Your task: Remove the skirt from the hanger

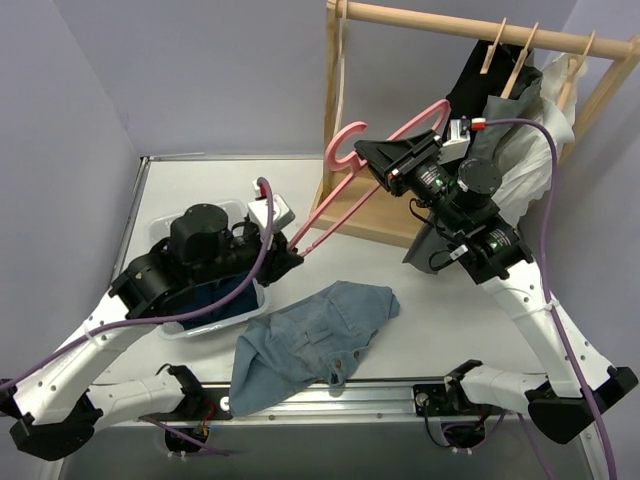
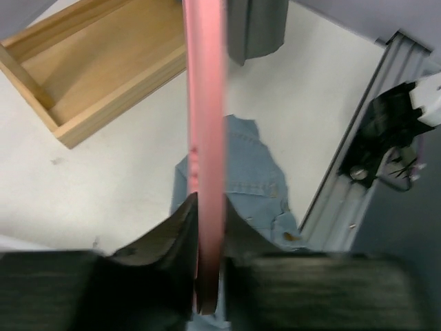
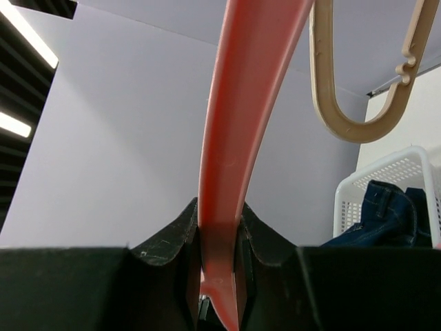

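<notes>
A pink hanger (image 1: 336,222) is held high between both arms, with no garment on it. My right gripper (image 1: 365,160) is shut on it near its hook; in the right wrist view its pink bar (image 3: 231,138) runs between the fingers. My left gripper (image 1: 292,250) surrounds the hanger's lower end; in the left wrist view the bar (image 2: 207,172) lies between the blurred fingers, whose grip is unclear. A denim skirt (image 1: 300,340) lies spread on the table below.
A white basket (image 1: 215,325) with dark blue cloth stands at left, partly behind my left arm. A wooden rack (image 1: 390,15) at back right holds hangers and garments. The table right of the denim is clear.
</notes>
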